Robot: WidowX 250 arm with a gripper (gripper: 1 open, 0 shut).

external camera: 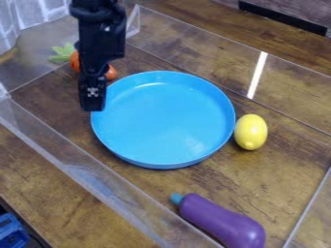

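Observation:
My black gripper point(93, 85) hangs at the upper left, open, its fingertips just left of the rim of the blue plate point(162, 116). Behind it, partly hidden, lies an orange carrot point(112, 73) with green leaves point(64, 51). A yellow lemon point(251, 132) sits right of the plate, and a purple eggplant point(223, 221) lies at the lower right.
Clear plastic walls run along the left and front of the wooden table point(58, 155). A blue object point(10, 232) is at the lower left corner, outside the wall. Bare wood lies behind and right of the plate.

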